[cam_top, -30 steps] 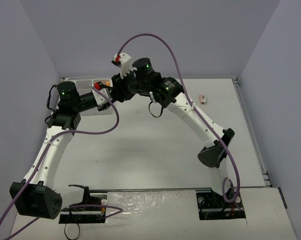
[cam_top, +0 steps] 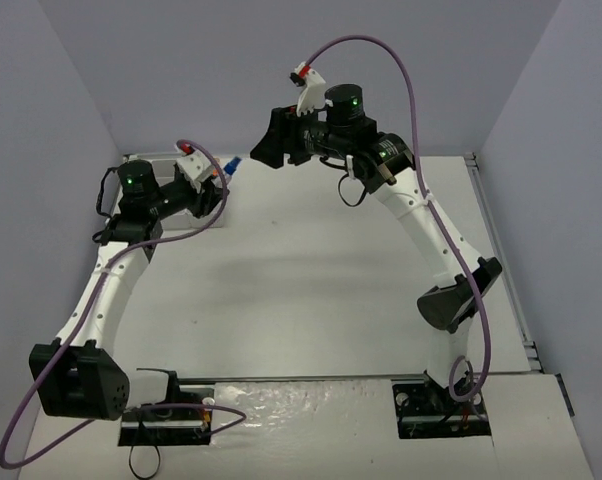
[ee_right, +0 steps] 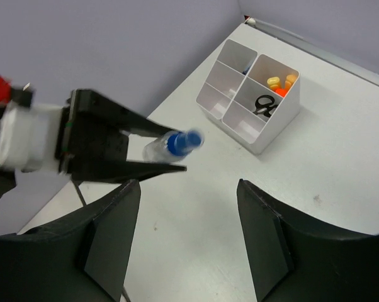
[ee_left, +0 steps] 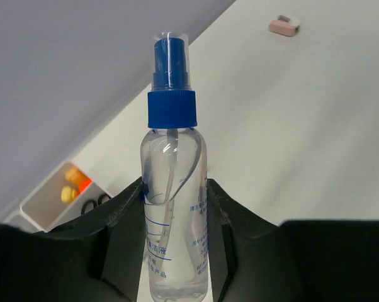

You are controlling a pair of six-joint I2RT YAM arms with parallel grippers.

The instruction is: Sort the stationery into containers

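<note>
A clear spray bottle with a blue cap (ee_left: 172, 110) stands between the fingers of my left gripper, which is shut on its body. From the right wrist view, the same bottle (ee_right: 158, 150) pokes out of the left fingers, blue end outward. My right gripper is open, its fingers wide apart with nothing between them. A white divided container (ee_right: 259, 141) sits at the table's back left; black scissors (ee_right: 265, 106) and yellow and orange items (ee_right: 281, 84) lie in its compartments. In the top view the left arm partly covers this container (cam_top: 216, 217).
A small pink and white object (ee_left: 284, 26) lies alone on the white table, away from the container; the right arm hides it from above. Grey walls (cam_top: 281, 90) border the back and sides. The middle of the table (cam_top: 281, 290) is clear.
My right gripper has drawn away from the left one, up and to the right. The left gripper has shifted slightly, and the bottle's blue end now shows beyond it.
</note>
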